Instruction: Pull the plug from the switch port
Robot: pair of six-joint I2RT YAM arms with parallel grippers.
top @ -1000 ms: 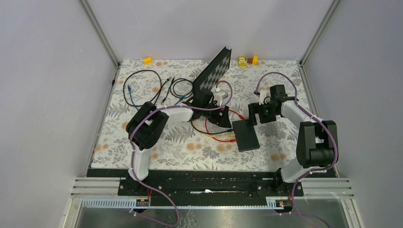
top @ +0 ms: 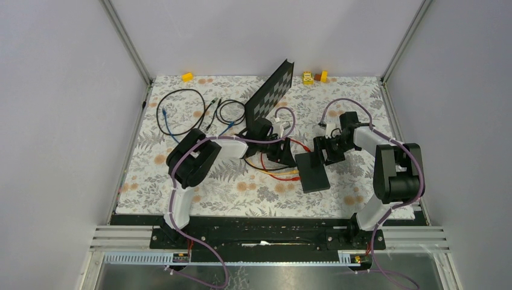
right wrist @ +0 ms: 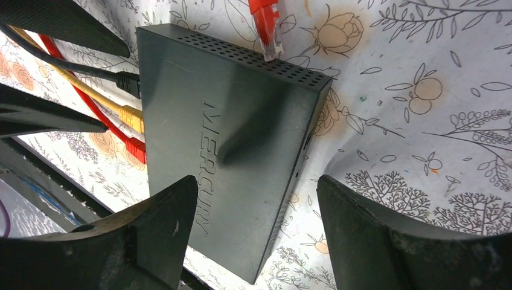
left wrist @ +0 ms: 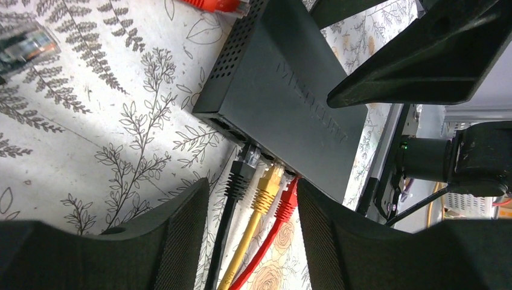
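The dark switch box (top: pixel 313 175), marked MERCURY, lies on the patterned mat with black (left wrist: pixel 240 175), yellow (left wrist: pixel 265 193) and red (left wrist: pixel 287 202) plugs in its side ports. A loose red connector (right wrist: pixel 263 21) lies by its vented side. My left gripper is open above the plugged side, its fingers either side of the cables, nothing clearly held. My right gripper is open over the switch, near its far edge from the plugs.
A checkered board (top: pixel 268 90) leans behind my left arm. Coiled cables (top: pixel 181 109) lie at the left, yellow blocks (top: pixel 308 78) at the back. The mat right of the switch is clear.
My right gripper has moved down the top view, further over the switch. My left gripper has shifted slightly toward the front and right, toward the plugged side.
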